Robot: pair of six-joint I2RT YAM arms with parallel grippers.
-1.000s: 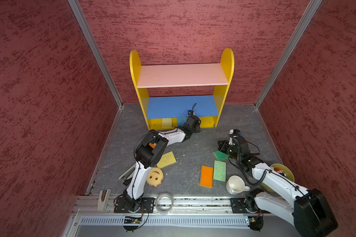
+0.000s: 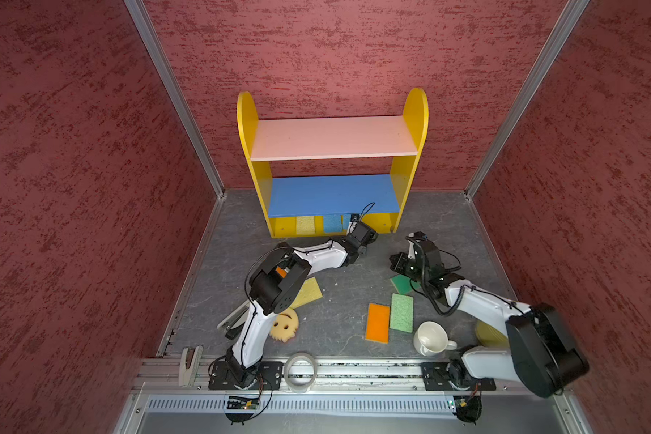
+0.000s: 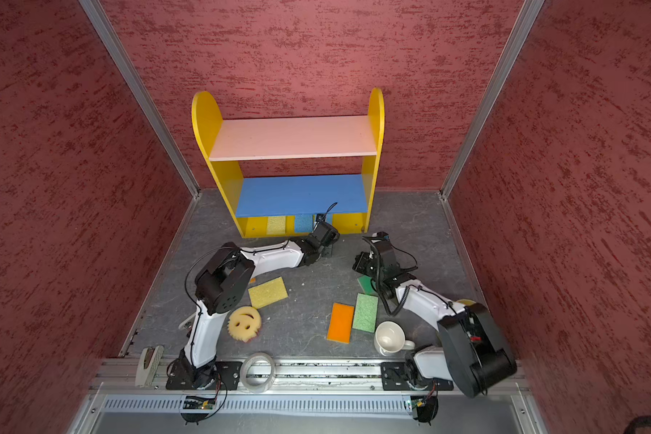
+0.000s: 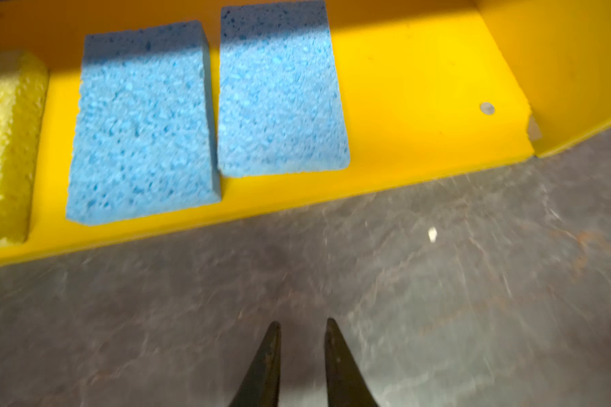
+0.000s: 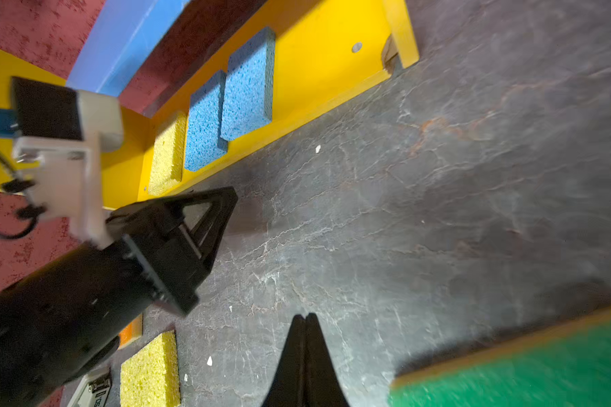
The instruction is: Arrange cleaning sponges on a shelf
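A yellow sponge (image 4: 0, 142) and two blue sponges (image 4: 142, 122) (image 4: 281, 88) lie in a row on the yellow bottom shelf (image 4: 414, 88). My left gripper is in front of it, fingertips slightly apart, grey floor showing between them. My right gripper is shut, nothing visible between its fingers, above the floor beside a green sponge (image 5: 522, 373). Loose yellow (image 3: 267, 292), orange (image 3: 340, 322) and light-green (image 3: 365, 311) sponges lie nearer the front.
The bottom shelf's right end is bare. The blue middle board (image 2: 331, 191) overhangs it. A cup (image 2: 430, 336), tape roll (image 2: 300, 356) and smiling-face object (image 3: 244, 316) lie at the front. The left arm stands close to the right gripper.
The right gripper and arm have moved up and left, toward the shelf.
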